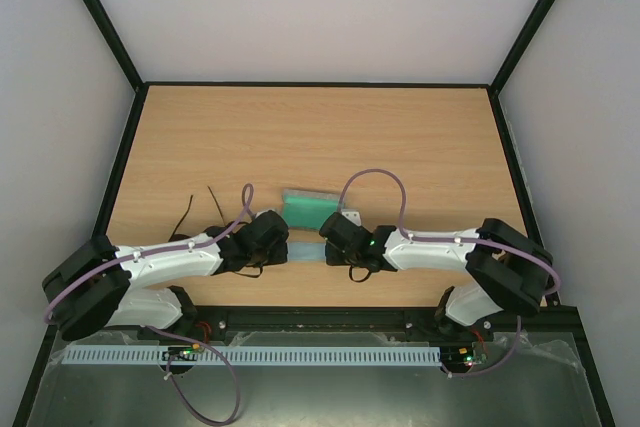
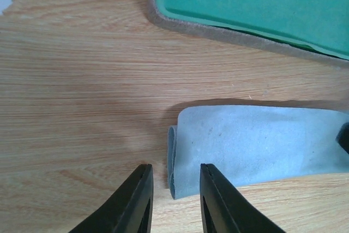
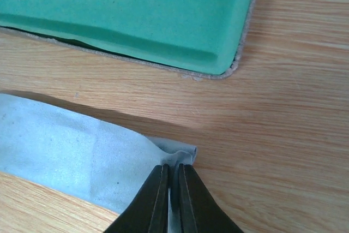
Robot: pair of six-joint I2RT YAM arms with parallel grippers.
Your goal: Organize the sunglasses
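A folded light blue cloth (image 2: 251, 140) lies flat on the wood table, just in front of a green tray with a grey edge (image 1: 310, 209). My left gripper is open at the cloth's left end. My right gripper is shut on the cloth's right end, which is bunched up at the fingertips (image 3: 185, 184). In the top view, dark thin-armed items, apparently sunglasses (image 1: 185, 227), lie at the left, partly hidden behind the left arm.
The back half of the table (image 1: 315, 127) is clear. Both arms lie across the front of the table, close together in front of the tray.
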